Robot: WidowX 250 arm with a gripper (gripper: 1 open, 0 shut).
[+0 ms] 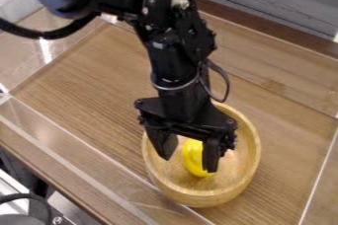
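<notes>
A black arm reaches down from the top to its gripper point(188, 148), which stands open over a round wooden bowl point(199, 194). Inside the bowl, a yellow object point(197, 162) shows between the two fingers, partly hidden by the gripper body. Whether the fingers touch it is not clear.
The wooden tabletop point(79, 101) is bare to the left and right of the bowl. A pale wall with a ledge runs along the back. Dark cables and a white item lie off the table's lower left edge.
</notes>
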